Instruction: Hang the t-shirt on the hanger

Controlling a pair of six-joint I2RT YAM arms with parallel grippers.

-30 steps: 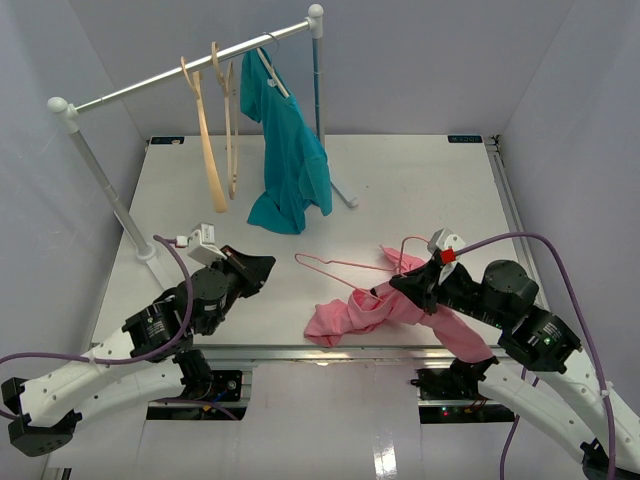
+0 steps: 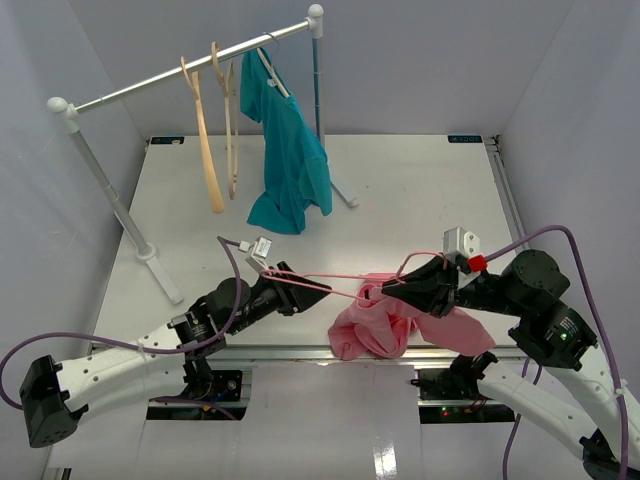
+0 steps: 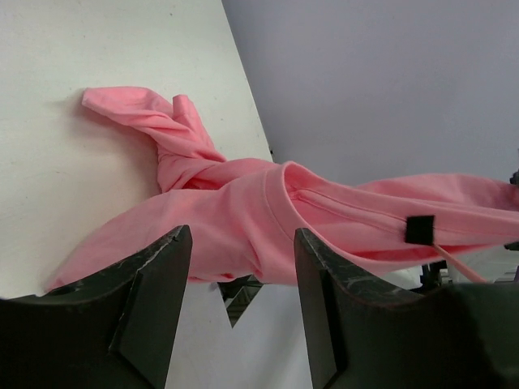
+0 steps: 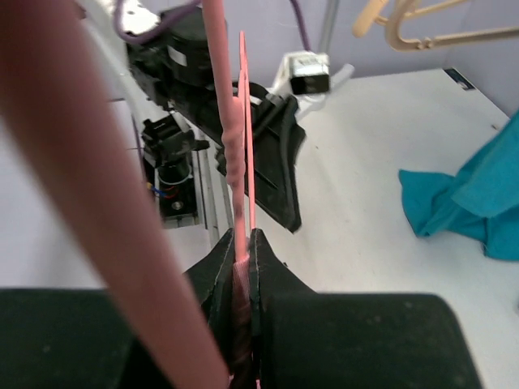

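Note:
A pink t-shirt [image 2: 370, 325] [image 3: 227, 215] lies bunched at the table's front edge, part of it raised toward my right gripper [image 2: 395, 285], which is shut on a pink hanger [image 2: 330, 275] [image 4: 235, 138]. The hanger reaches leftward, its far end just above my left gripper [image 2: 305, 290]. In the left wrist view, my left gripper is open beside the pink fabric, with nothing visible held between its fingers.
A white rail [image 2: 245, 45] stands at the back left, carrying wooden hangers [image 2: 208, 160] and a teal t-shirt [image 2: 290, 170] on a hanger. The table [image 2: 420, 180] is clear at the back right.
My left gripper has moved right toward the pink t-shirt and opened. My right gripper has moved slightly up and right with the hanger, and the shirt has shifted with it.

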